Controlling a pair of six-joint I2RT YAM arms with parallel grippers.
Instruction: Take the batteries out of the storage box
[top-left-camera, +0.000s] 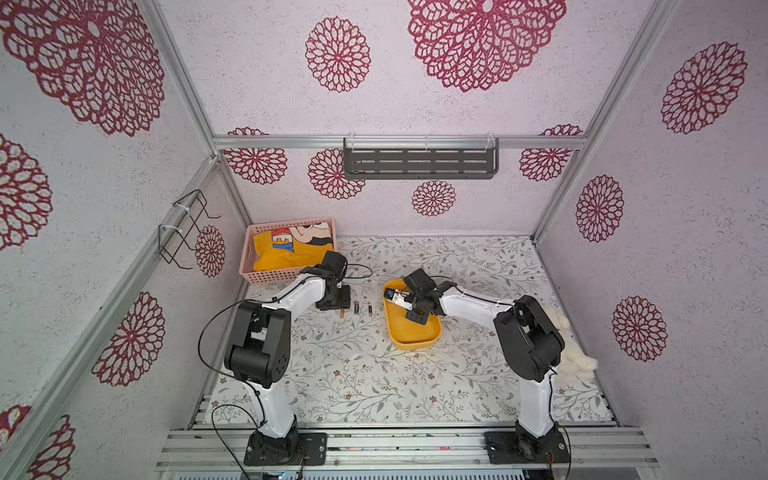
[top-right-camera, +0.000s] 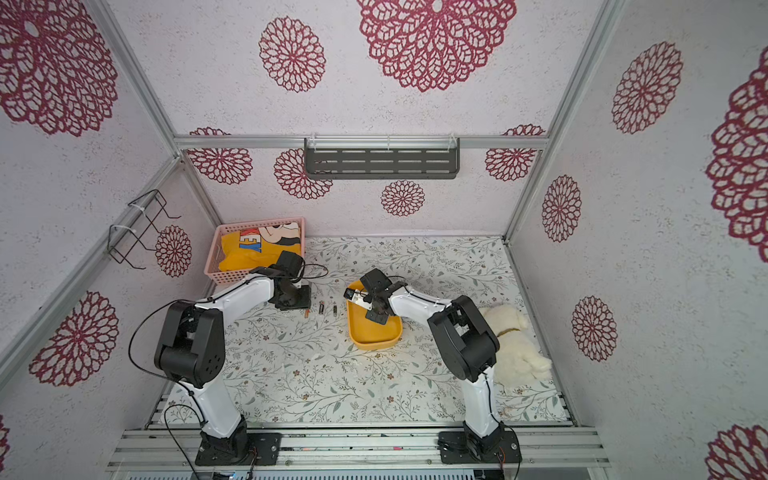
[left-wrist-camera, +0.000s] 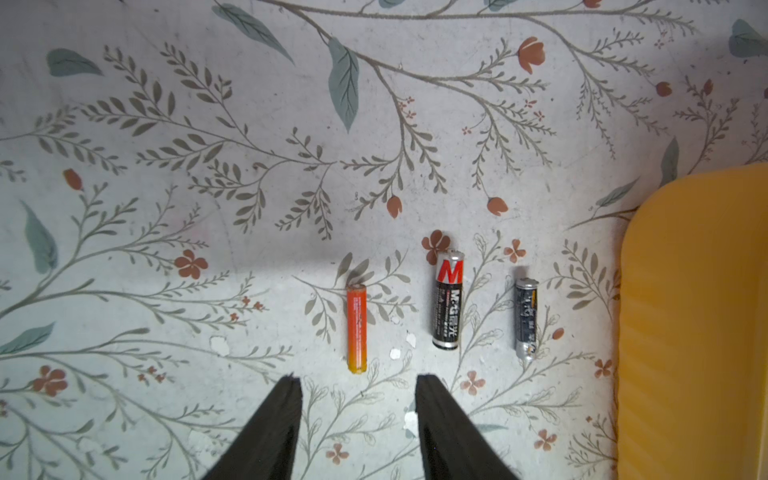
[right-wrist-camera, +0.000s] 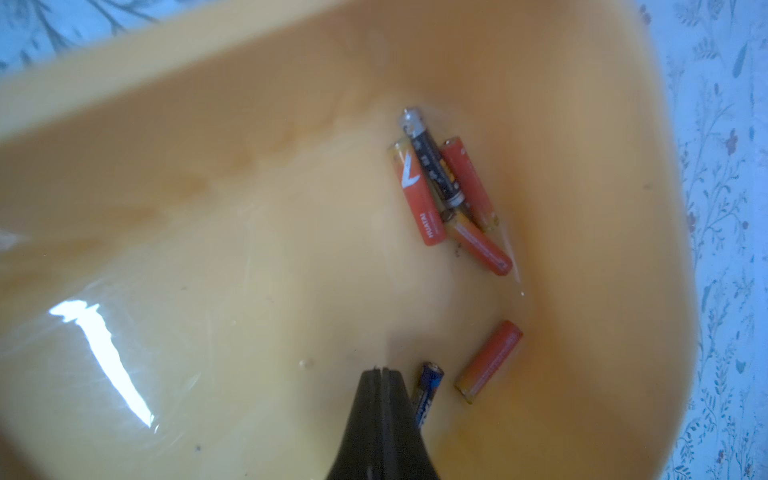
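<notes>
My right gripper is shut, nothing visible between its fingers, inside the yellow storage box (top-left-camera: 412, 340). Below it in the right wrist view are a blue battery (right-wrist-camera: 428, 388) and a red battery (right-wrist-camera: 489, 360); a cluster of several red batteries (right-wrist-camera: 416, 200) and a black one (right-wrist-camera: 434, 164) lies against the wall. My left gripper stands part open above the floral table, nothing between its fingers, just short of an orange battery (left-wrist-camera: 357, 328). A black-and-red battery (left-wrist-camera: 447, 300) and a dark battery (left-wrist-camera: 525, 317) lie beside it, outside the box.
A pink basket (top-left-camera: 288, 273) with yellow cloth stands at the back left. A white plush toy (top-right-camera: 516, 352) lies at the right edge. A grey rack (top-left-camera: 420, 172) hangs on the back wall. The front of the table is clear.
</notes>
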